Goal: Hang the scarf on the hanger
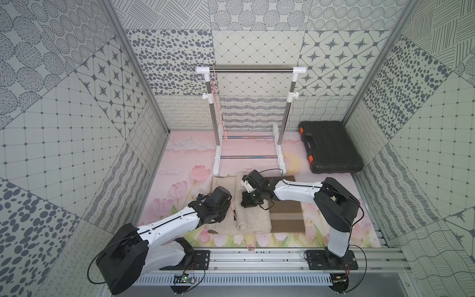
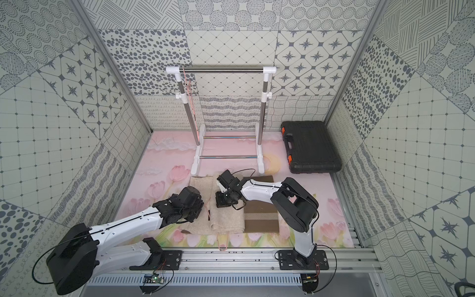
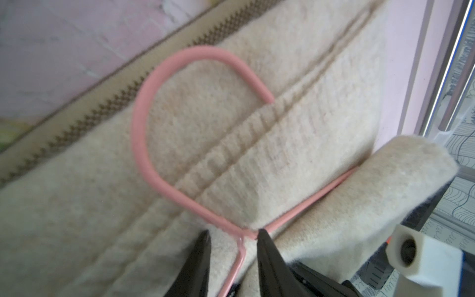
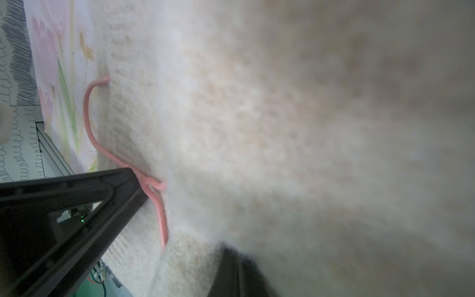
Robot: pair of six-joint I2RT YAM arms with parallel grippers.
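Note:
The beige scarf (image 1: 254, 222) with a brown end (image 1: 292, 222) lies folded on the table, one layer turned over a pink wire hanger (image 3: 141, 148). In the left wrist view the hanger's hook rests on the cloth, and its arms run under the fold. My left gripper is part open, fingers apart on either side of the hanger's neck. One black left finger (image 4: 126, 190) also shows at the neck in the right wrist view. My right gripper is shut at the scarf's surface near the fold; whether cloth is pinched in it is hidden.
Behind the scarf stands a rack with a metal top bar (image 1: 252, 70) and white feet (image 1: 216, 160). Other pink hangers (image 1: 217, 104) hang at its left end. A black case (image 1: 331, 147) lies at the back right. Table space is free left of the rack.

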